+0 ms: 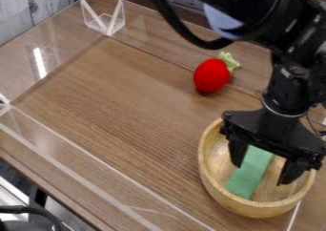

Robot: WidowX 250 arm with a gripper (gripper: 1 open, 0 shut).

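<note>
My black gripper (262, 139) is low over the wooden bowl (216, 192) at the right, its fingers reaching down into it. A green oblong object (249, 174) lies in the bowl, partly under the fingers. The green object is between the part-open fingers.
A red round object (212, 75) and a small green sprig (227, 58) lie behind the bowl. A clear plastic V-shaped piece (102, 17) stands at the back left. The left and middle of the wooden table are otherwise clear.
</note>
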